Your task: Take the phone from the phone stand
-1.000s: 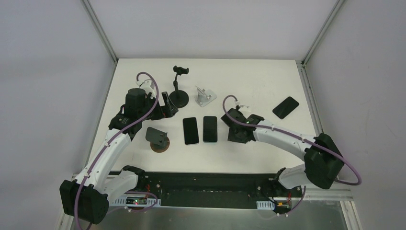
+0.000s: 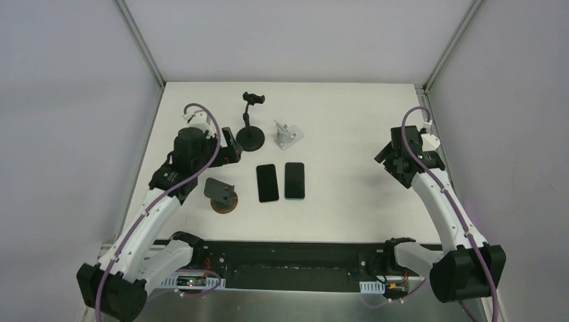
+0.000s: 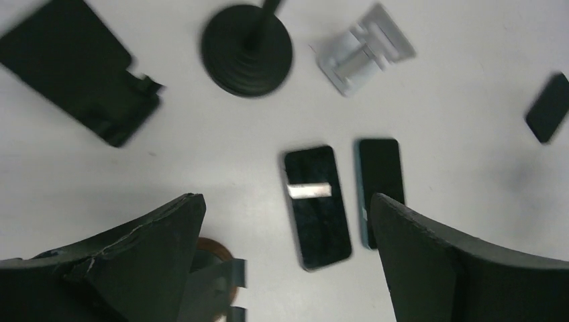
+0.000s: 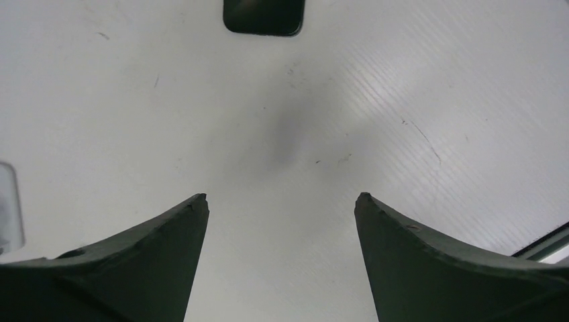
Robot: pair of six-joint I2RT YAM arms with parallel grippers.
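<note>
Two dark phones lie flat side by side mid-table: the left phone (image 2: 267, 183) and the right phone (image 2: 294, 181). A third phone (image 3: 549, 107) lies far right in the left wrist view; my right arm covers its place in the top view. A phone stand with a round black base (image 2: 250, 139), a silver stand (image 2: 288, 137) and a grey stand on a brown base (image 2: 220, 193) hold no phone that I can see. My left gripper is open and empty above the left side. Over bare table at the right, my right gripper stands apart-fingered and empty.
Another dark, blurred stand-like object (image 3: 74, 64) shows upper left in the left wrist view. A pale rounded object (image 4: 8, 208) at the right wrist view's left edge is unclear. The table between the phones and my right arm is clear.
My right arm has swung from beside the middle phones to the right side, now covering the third phone. My left gripper has shifted slightly, lately to the left. Phones and stands in sight have not moved.
</note>
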